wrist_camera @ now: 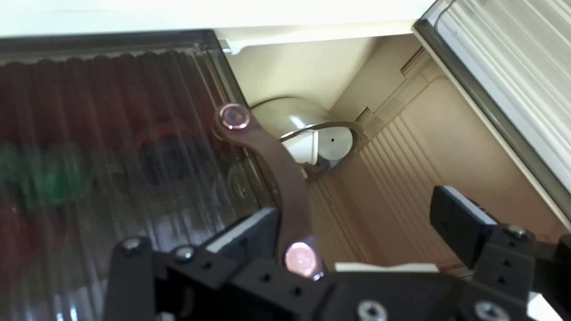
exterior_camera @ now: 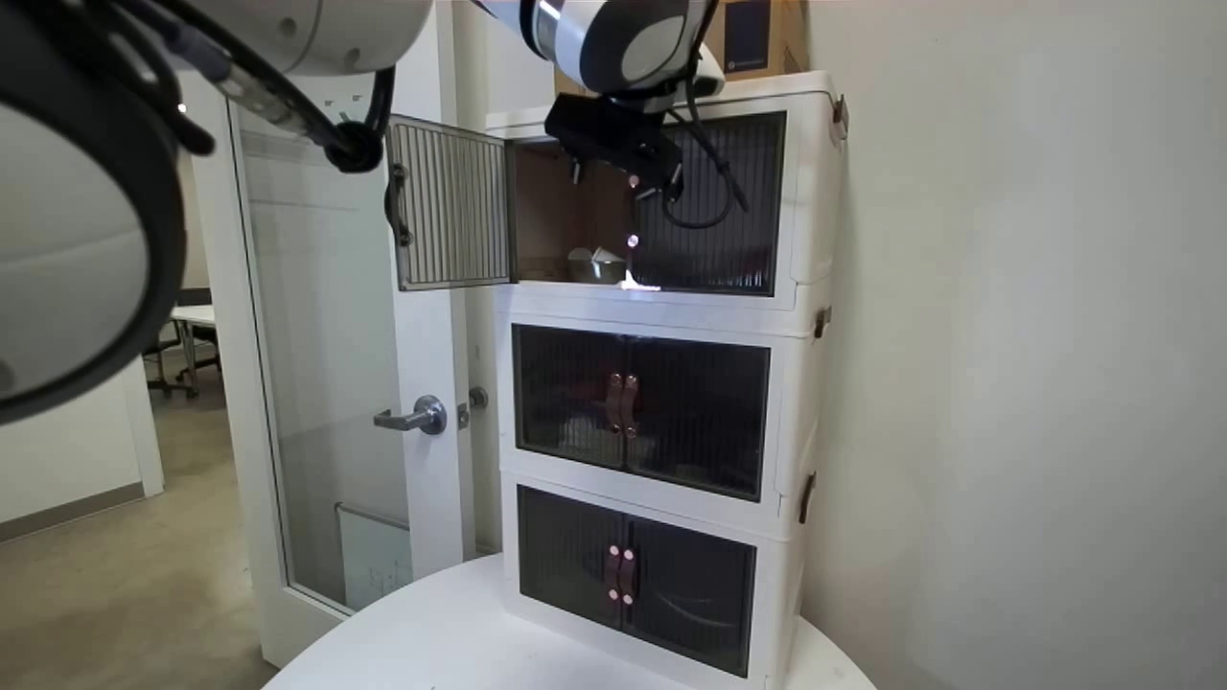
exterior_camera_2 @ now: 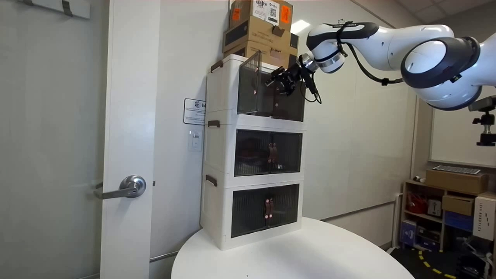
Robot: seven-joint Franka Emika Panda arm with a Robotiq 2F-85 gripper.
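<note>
In the wrist view my gripper is open, with a wide gap between its fingers. The brown strap handle [wrist_camera: 291, 192] of the top unit's closed ribbed door [wrist_camera: 107, 176] runs close beside the left-hand finger; whether they touch I cannot tell. The other door [exterior_camera: 451, 207] of that unit stands swung out to the left. Past the gap, inside the compartment, lies a silvery bowl [wrist_camera: 291, 115] with white pieces in it. From the side, the gripper [exterior_camera_2: 275, 86] is seen in front of the top unit, near the swung-out door [exterior_camera_2: 249, 86].
Two more white units with closed dark doors [exterior_camera: 638, 408] make up the stack below, on a round white table [exterior_camera: 449, 627]. Cardboard boxes [exterior_camera_2: 260, 35] sit on top. A glass door with a lever handle [exterior_camera: 411, 414] stands to the left; the right side is open wall.
</note>
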